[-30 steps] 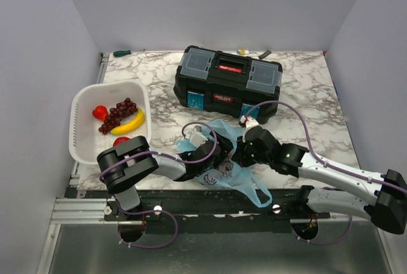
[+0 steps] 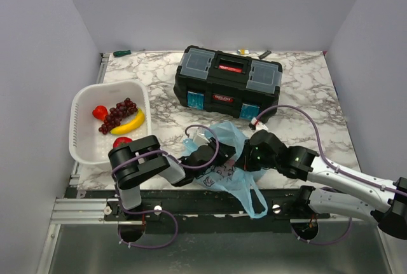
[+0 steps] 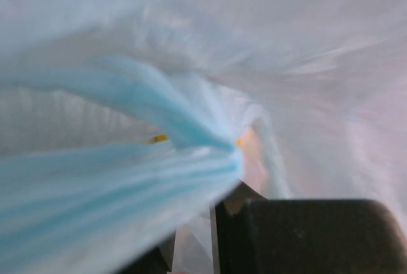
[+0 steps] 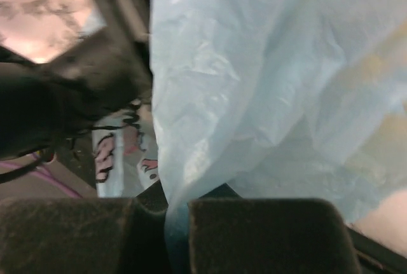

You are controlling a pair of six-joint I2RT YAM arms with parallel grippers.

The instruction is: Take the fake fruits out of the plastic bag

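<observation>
The light blue plastic bag lies crumpled at the table's front, one loop hanging over the edge. My left gripper reaches into its folds; bunched plastic runs across the fingers in the left wrist view, and they are shut on pale film. My right gripper is beside it at the bag's right side, shut on a thin fold of the bag, which rises from between its fingers. Through the film, only blurred yellowish and pinkish patches show, so the contents cannot be told.
At left stands a white bin holding a banana, dark red grapes and red fruits. A black toolbox stands behind the bag. Bare marble tabletop is free at right.
The right gripper moved slightly right. The bag's right side is pulled over with it, and its loop hangs lower. The left arm has shifted slightly.
</observation>
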